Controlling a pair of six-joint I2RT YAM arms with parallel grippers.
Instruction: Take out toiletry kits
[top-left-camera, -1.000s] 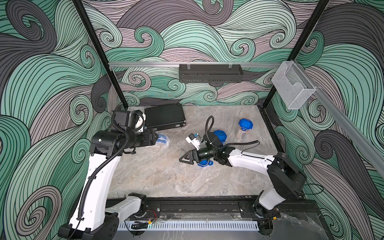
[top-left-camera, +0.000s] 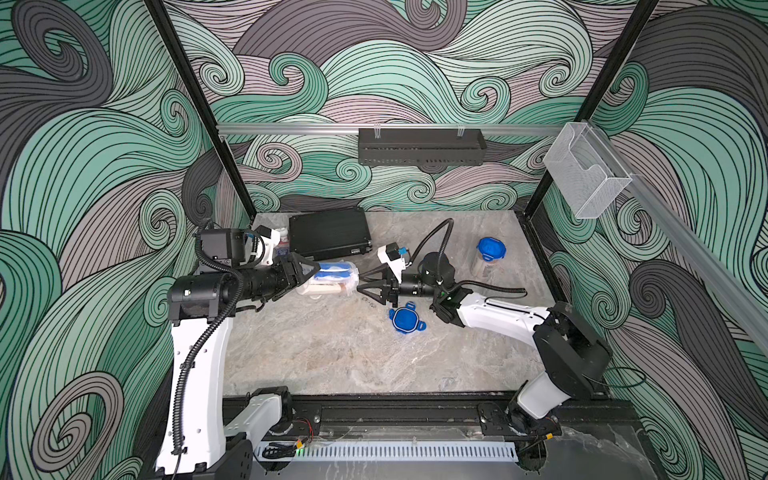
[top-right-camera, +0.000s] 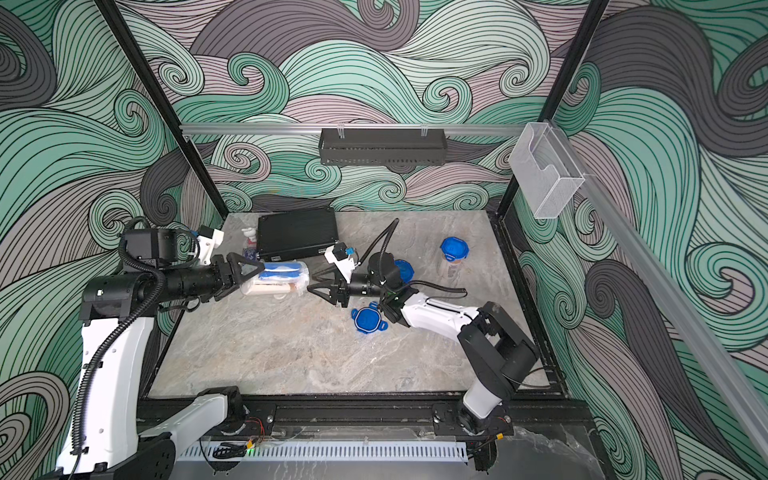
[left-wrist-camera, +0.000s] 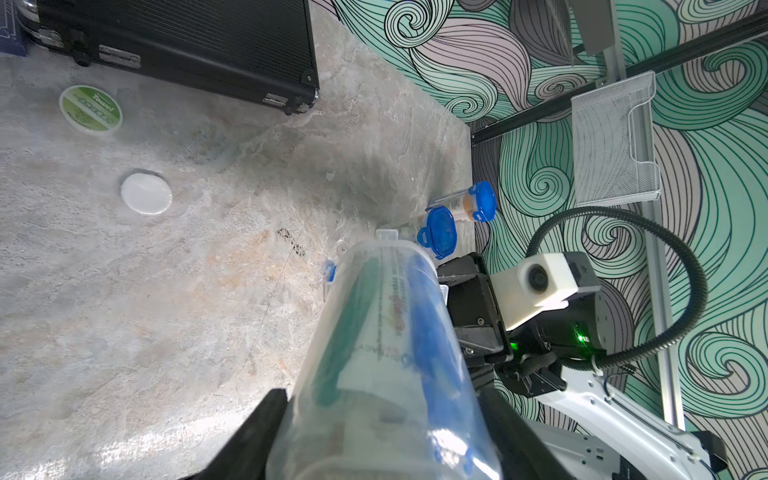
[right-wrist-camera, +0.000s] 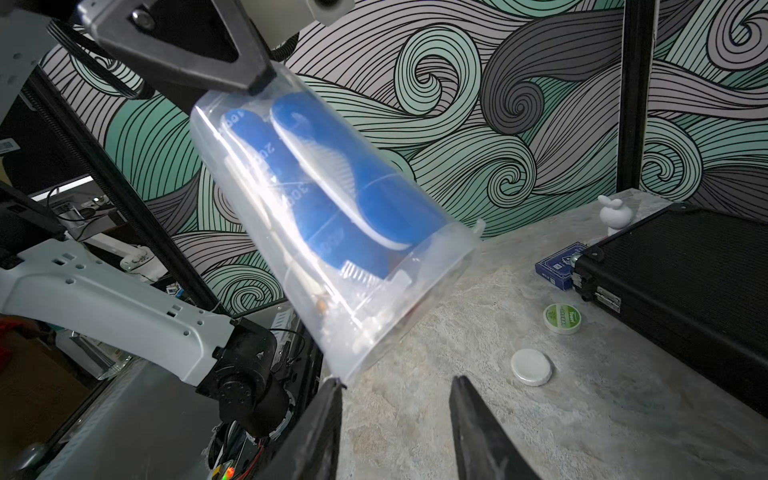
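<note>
A clear plastic container (top-left-camera: 333, 277) with blue and white items inside hangs over the table, my left gripper (top-left-camera: 306, 267) shut on one end of it. In the right wrist view the container (right-wrist-camera: 336, 208) tilts downward, its far end above my right gripper's fingertips. My right gripper faces it, fingers apart with nothing between them, just right of the container in both top views. In the left wrist view the container (left-wrist-camera: 384, 360) fills the lower middle, partly hiding the right gripper.
A black case (top-left-camera: 328, 232) lies at the back left, near a blue box (right-wrist-camera: 554, 265), a green tin (right-wrist-camera: 562, 318) and a white lid (right-wrist-camera: 530, 368). Blue-lidded containers (top-left-camera: 406, 318) (top-left-camera: 491, 248) stand centre and right. The front table is mostly clear.
My left gripper has carried the container rightward. My right gripper has risen toward the back and turned to face the container's free end.
</note>
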